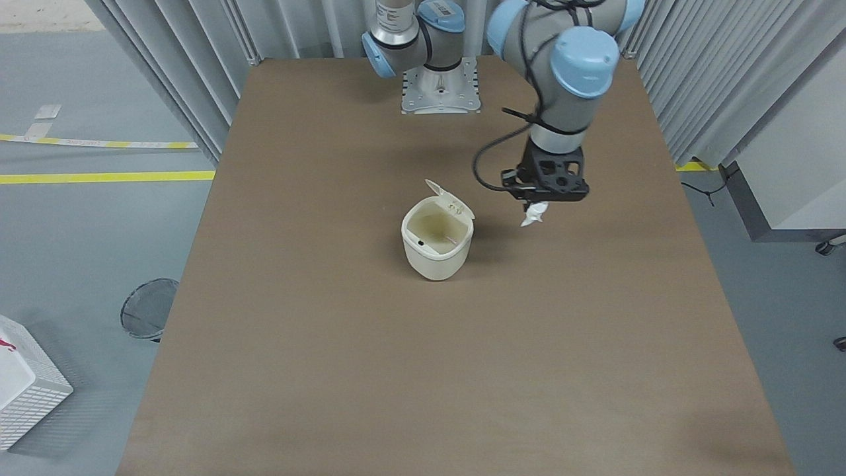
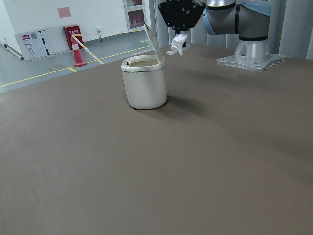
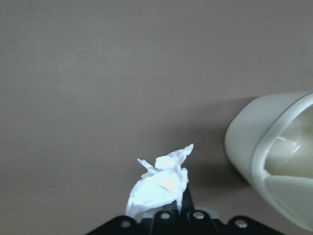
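Note:
A crumpled white tissue (image 1: 533,213) hangs below my gripper (image 1: 529,205), which is shut on it; in the left view the tissue (image 2: 178,43) is held in the air. In the wrist view it (image 3: 157,186) covers the fingertips. A small white bin (image 1: 432,246) with its lid (image 1: 449,198) raised stands on the table, to the left of and nearer the front than my gripper. Its inside looks empty from the front. In the wrist view the bin (image 3: 249,127) is close at the right, beside the tissue.
The brown table (image 1: 452,365) is otherwise clear, with wide free room in front. The arm's base plate (image 1: 440,99) sits at the back edge, before a grey curtain. A mesh basket and white box are on the floor at left.

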